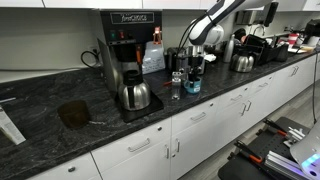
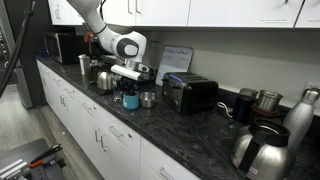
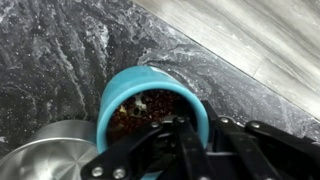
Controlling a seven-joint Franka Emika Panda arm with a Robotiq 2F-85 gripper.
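Note:
A light-blue mug fills the middle of the wrist view, with dark reddish-brown bits and a pale patch inside it. My gripper overlaps the mug's opening from the lower right, its black fingers close together and shut. Whether the thin rim sits between them is hidden. On the counter in exterior view 1, the mug stands near the front edge beneath the white arm. Exterior view 2 has the same mug below the arm's wrist.
A metal bowl lies beside the mug. A clear glass is close by, and a coffee maker with a steel carafe stands to the left. Behind the arm is a toaster. The counter's front edge is near.

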